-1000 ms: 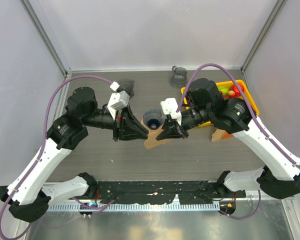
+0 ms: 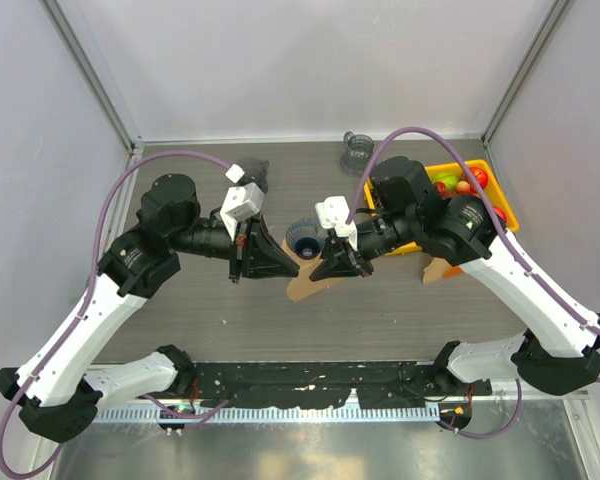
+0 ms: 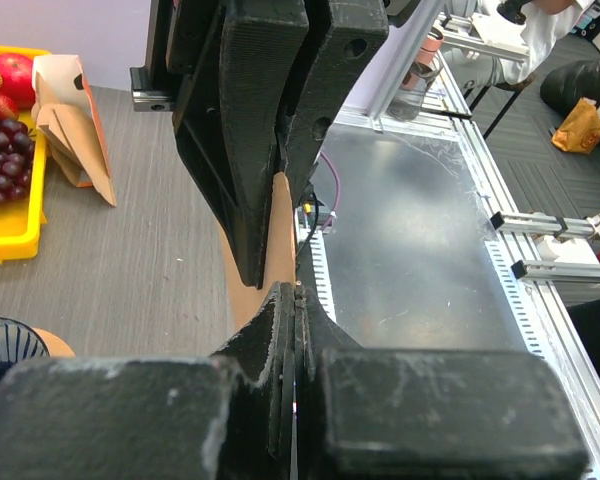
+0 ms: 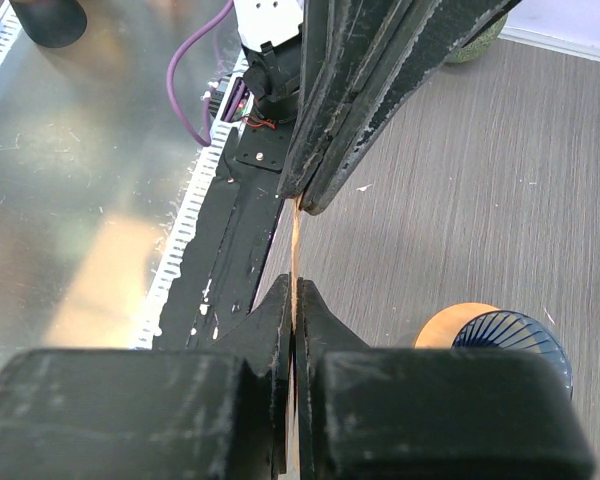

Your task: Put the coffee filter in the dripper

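Observation:
A brown paper coffee filter [image 2: 305,285] is held between my two grippers, which face each other over the table's middle. My right gripper is shut on it; the paper shows as a thin upright strip. My left gripper is shut, its tips at the filter's edge in its wrist view; whether paper is between them I cannot tell. Just behind, the blue ribbed dripper [image 2: 305,238] stands on a tan base [image 4: 440,322].
At the back right is a yellow crate [image 2: 510,205] of fruit, with brown filter packaging [image 3: 75,120] beside it. A glass jug [image 2: 356,153] and a dark grey object [image 2: 255,172] stand at the back.
Both grippers have shifted very slightly at the filter, by a few pixels. Otherwise the scene looks the same.

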